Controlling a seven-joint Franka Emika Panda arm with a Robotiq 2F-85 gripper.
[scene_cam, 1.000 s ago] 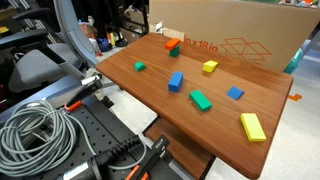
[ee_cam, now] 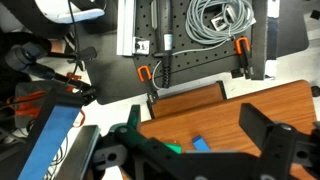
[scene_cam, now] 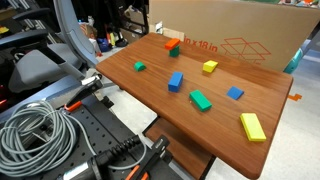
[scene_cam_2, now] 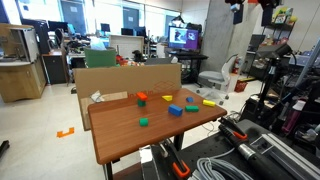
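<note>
My gripper is open, its two dark fingers wide apart with nothing between them. In exterior view 2 it hangs high at the upper right, well above the table. Scattered over the brown tabletop are several blocks: an upright blue block, a green block, a flat blue block, a large yellow block, a small yellow block and a small green block. A red block rests on another green block. The wrist view catches only parts of a green block and a blue block.
A cardboard panel stands along the table's far side. The robot's base bench carries a coiled grey cable and orange-handled clamps. Between bench and table runs a gap. Bare tabletop lies around most blocks.
</note>
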